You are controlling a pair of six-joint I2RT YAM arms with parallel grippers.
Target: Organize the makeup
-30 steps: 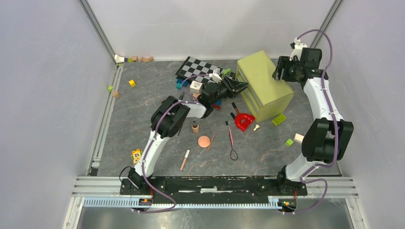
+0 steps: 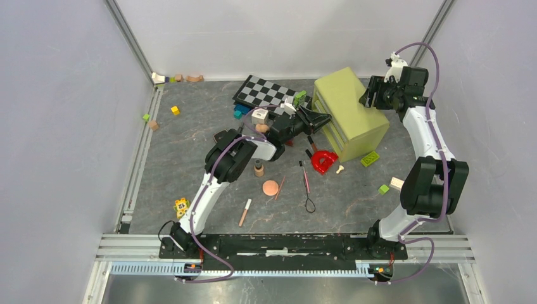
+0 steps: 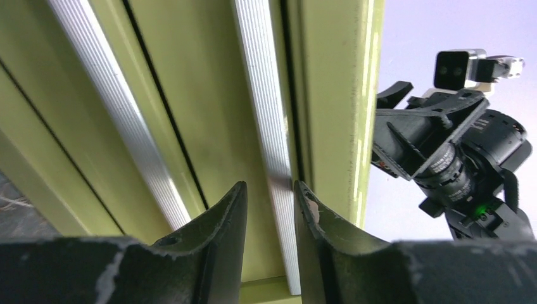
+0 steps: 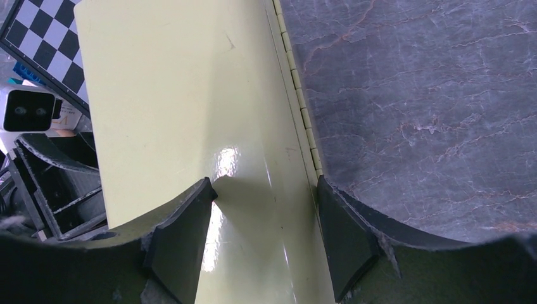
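Note:
A pale yellow-green drawer box (image 2: 351,120) stands at the back right. My left gripper has its open fingers against the silver strip (image 3: 263,76) on the drawer front. My right gripper, part open, is across the box's glossy top, one finger on the top and the other at the hinged edge. Makeup lies loose in front: a pink round compact (image 2: 270,188), a small bottle (image 2: 258,170), a white-handled brush (image 2: 245,212) and several thin sticks.
A checkered board (image 2: 256,88) lies at the back, with small blocks nearby. A red piece (image 2: 322,163) and green bricks (image 2: 370,159) lie by the box. The table's left part is mostly clear.
My left arm has shifted slightly toward the box and the front over the last second. My right arm has barely moved, and the box stands where it was.

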